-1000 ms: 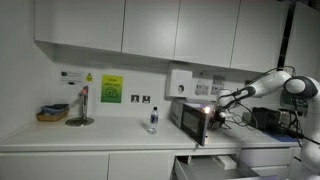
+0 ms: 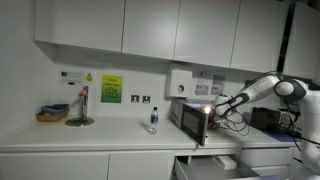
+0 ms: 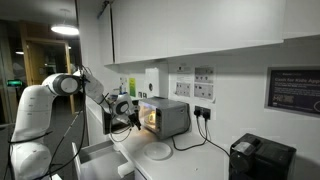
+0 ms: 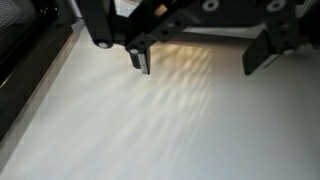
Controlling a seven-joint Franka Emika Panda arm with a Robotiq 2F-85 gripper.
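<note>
My gripper [image 3: 136,121] is by the open front of the grey microwave [image 3: 165,117]. In the wrist view the gripper is open, its dark fingers [image 4: 142,60] wide apart with nothing between them. Behind them spreads a pale surface with warm patches of light. The microwave's door [image 2: 194,122] stands swung out toward the room in exterior view 1. From exterior view 1 the fingertips are hard to make out near the microwave, and its inside cannot be seen.
A white plate [image 3: 158,151] lies on the counter in front of the microwave. The black appliance [image 3: 260,158] stands farther along. Below the counter a drawer [image 2: 215,168] is pulled out. The tap is at the left, and a bottle [image 2: 154,117] stands near the middle of the counter.
The arm has shifted a little to the left, toward the microwave, in exterior view 1. The microwave door and the drawer look unchanged.
</note>
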